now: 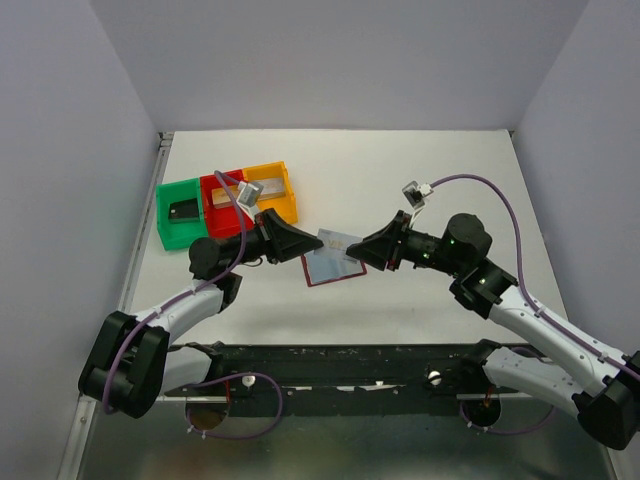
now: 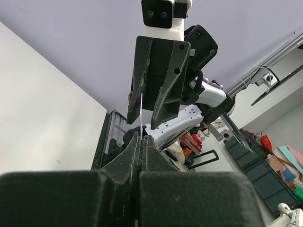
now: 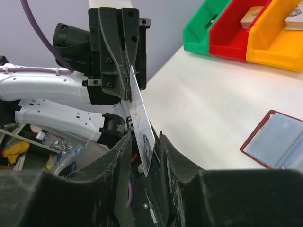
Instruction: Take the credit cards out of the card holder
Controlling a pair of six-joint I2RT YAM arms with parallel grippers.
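Observation:
A thin pale card (image 1: 338, 240) is held up edge-on between the grippers, its end in the shut fingertips of my left gripper (image 1: 316, 244); in the right wrist view the card (image 3: 142, 120) reaches down between the fingertips of my right gripper, which stand part open around its far end. Whether they touch it cannot be told. The card holder (image 3: 272, 139), blue-grey with a red edge, lies on the table below.
Green (image 1: 180, 230), red and orange (image 1: 281, 208) bins stand at the back left of the table, holding small items. The back right of the table is clear.

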